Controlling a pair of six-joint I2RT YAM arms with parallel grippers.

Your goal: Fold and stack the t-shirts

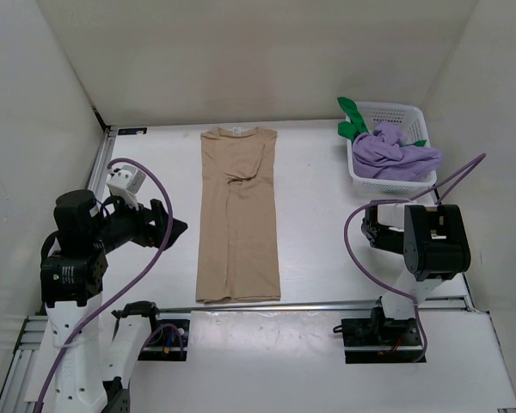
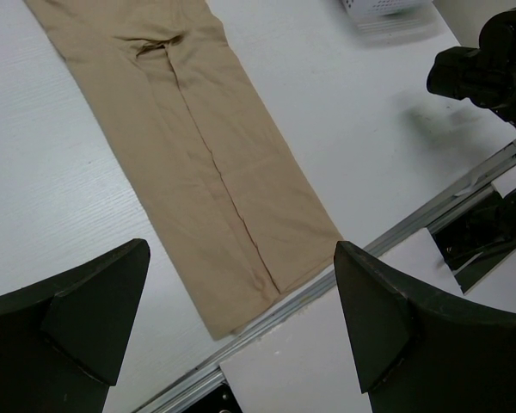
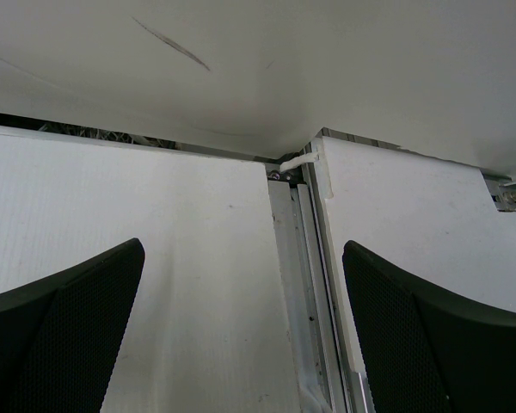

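Observation:
A tan t-shirt lies on the white table with its sides folded inward into a long strip. Its collar end is at the back, and the lower hem reaches the table's front edge. A small bunched fold shows below the collar, and a seam runs down the middle in the left wrist view. My left gripper hovers left of the shirt, open and empty; in its wrist view the fingers are wide apart. Over at the right side, my right gripper is also open, with bare table beneath it.
At the back right stands a white basket holding a purple cloth and a green cloth. Bare table lies between the shirt and the basket. A metal rail runs along the front edge, and walls close in the sides and back.

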